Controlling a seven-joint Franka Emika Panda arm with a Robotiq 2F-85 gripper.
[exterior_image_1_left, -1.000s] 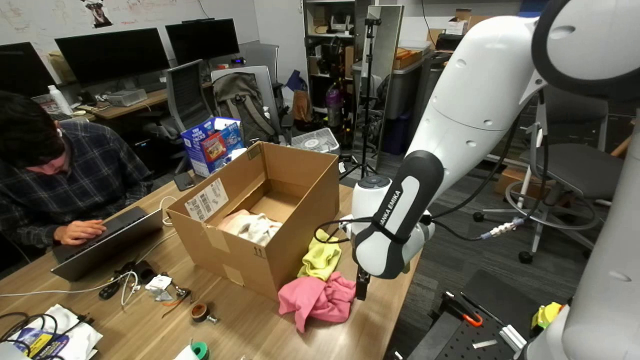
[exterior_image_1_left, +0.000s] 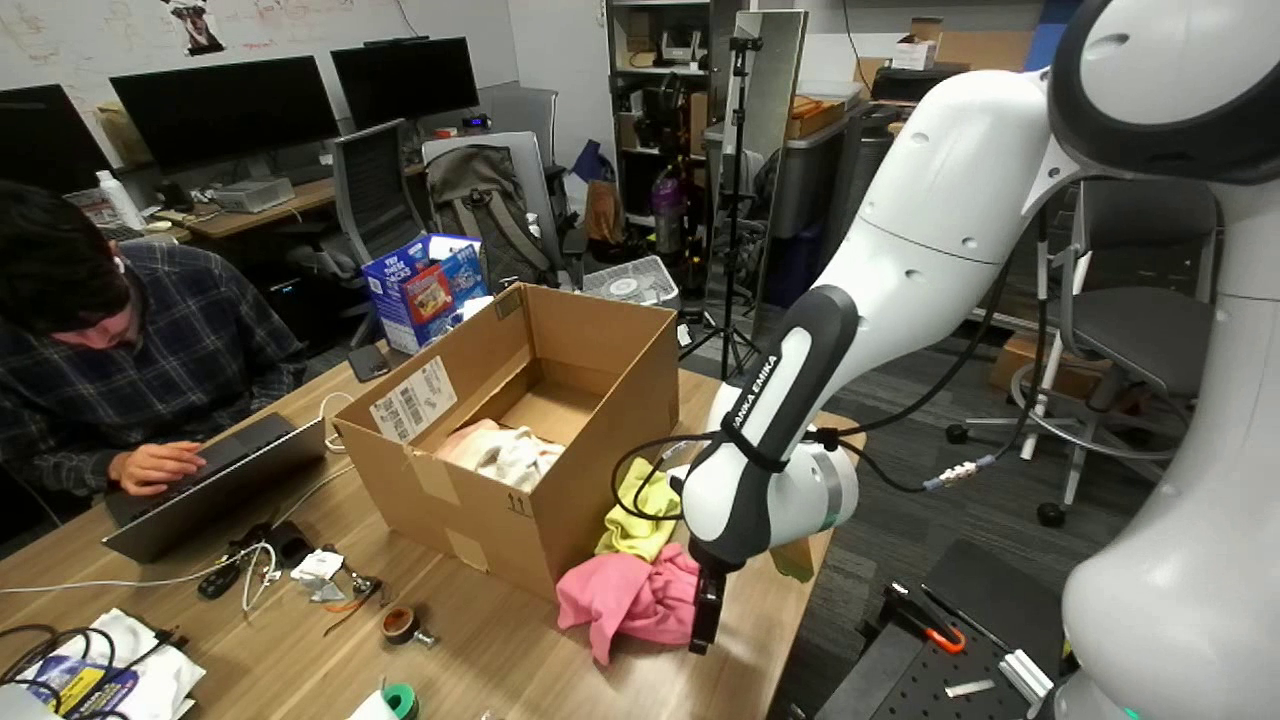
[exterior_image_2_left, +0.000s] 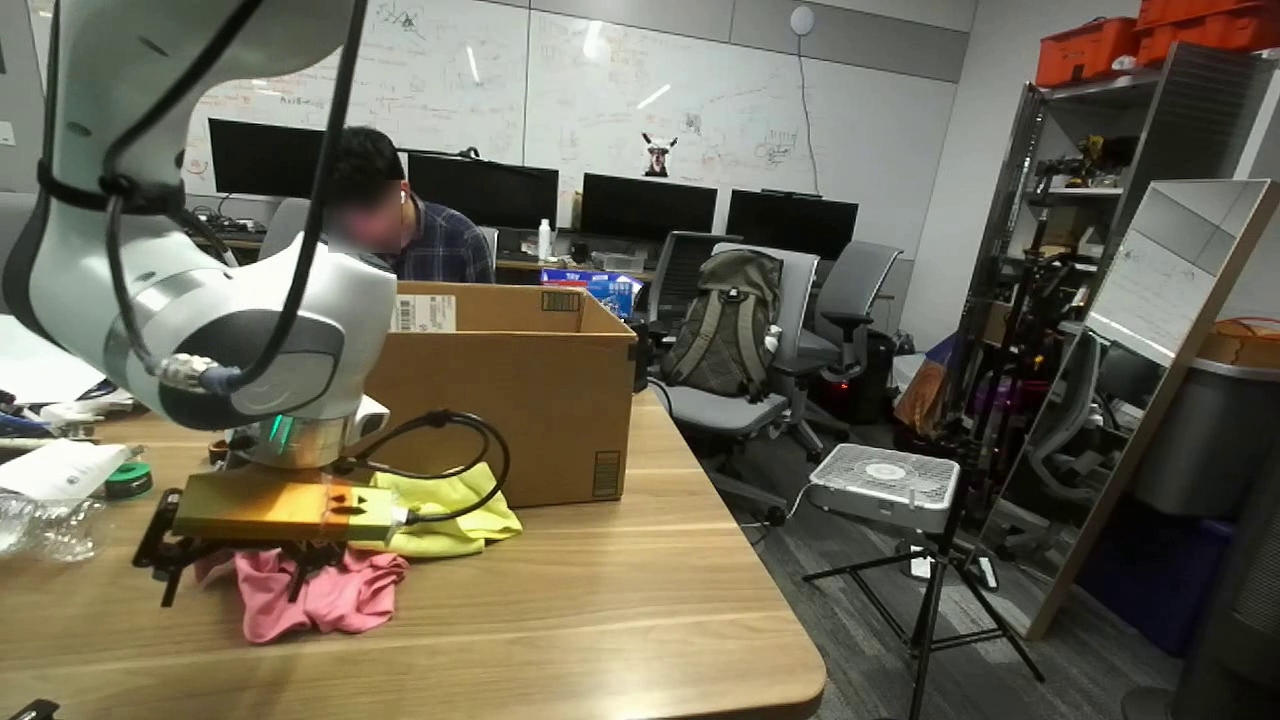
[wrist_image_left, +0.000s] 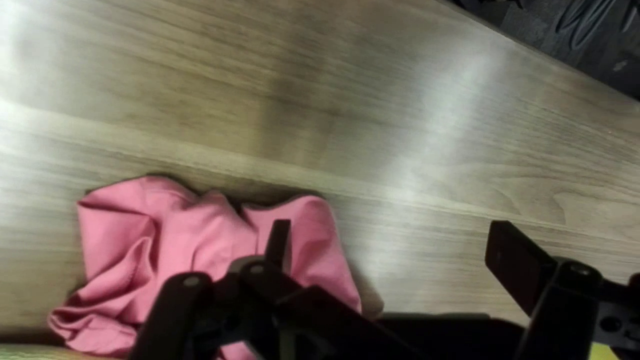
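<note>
On the wooden table lies a crumpled pink cloth (exterior_image_1_left: 626, 600), with a yellow cloth (exterior_image_1_left: 639, 518) beside it against the cardboard box (exterior_image_1_left: 480, 528). White and pale pink fabric (exterior_image_1_left: 504, 456) rests inside that box. My gripper is open, its fingers far apart. In the wrist view, one finger (wrist_image_left: 277, 240) overlaps the pink cloth (wrist_image_left: 198, 240), while the other finger (wrist_image_left: 513, 264) is over bare wood. In exterior view 2 the gripper (exterior_image_2_left: 234, 588) hangs low at the pink cloth; whether it touches the fabric I cannot tell.
A roll of brown tape (exterior_image_1_left: 399, 623), cables and a laptop (exterior_image_1_left: 216, 486), used by a seated person, occupy the table's other side. Bare tabletop (exterior_image_2_left: 624, 624) extends to the table's rounded corner. The box walls stand tall close to the arm.
The arm has moved lower and toward the near side of the table, shifting slightly left in exterior view 1. The cloths and box look unmoved.
</note>
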